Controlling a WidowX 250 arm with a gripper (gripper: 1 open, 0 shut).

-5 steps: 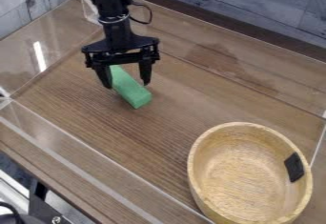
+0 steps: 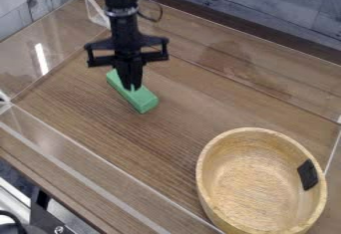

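Note:
My gripper hangs in the upper left of the camera view, dark and somewhat blurred, just above and behind a green block. The block lies flat and slanted on the wooden table. Its top end is partly under the gripper. The gripper looks shut, with nothing visible held between its fingers.
A round pale wooden bowl or basket with a dark handle patch sits at the lower right. The table is otherwise clear in the middle and right. The table's edge runs along the far left.
The gripper has closed its fingers just above the green block, still hiding part of it. The block stays in nearly the same place.

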